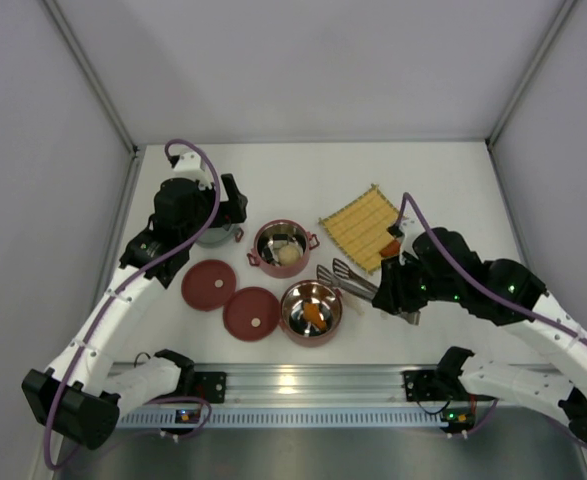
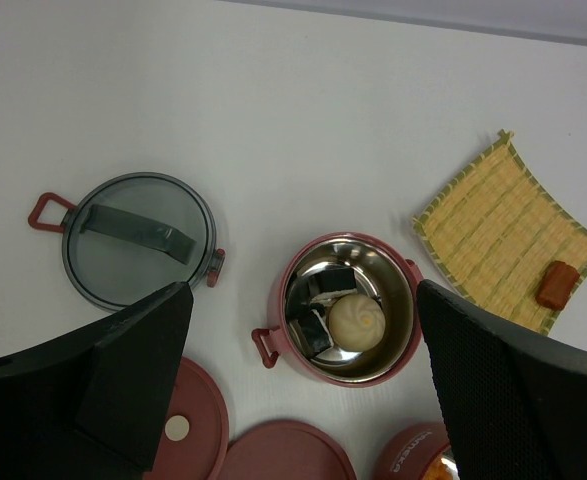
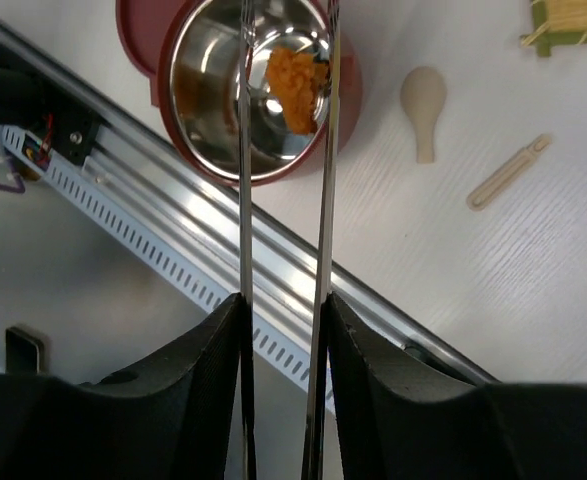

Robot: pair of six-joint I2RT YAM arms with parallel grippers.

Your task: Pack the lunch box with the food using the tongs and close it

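My right gripper [image 1: 335, 275] carries two long metal utensils as fingers, parted, with nothing between their ends, above the red pot [image 1: 309, 335] that holds orange food [image 3: 291, 88]. My left gripper hangs open and empty at the back left. Below it, another red pot [image 2: 288, 350] holds a pale bun [image 2: 356, 322] and dark square pieces [image 2: 313, 334]. A brown piece [image 2: 556, 284] lies on the bamboo mat [image 1: 358, 225].
A clear grey lid [image 2: 137, 265] and two red lids [image 1: 209, 285] [image 1: 251, 314] lie on the left. A pale spoon [image 3: 422, 110] and slim stick [image 3: 503, 175] lie right of the front pot. The back table is otherwise clear.
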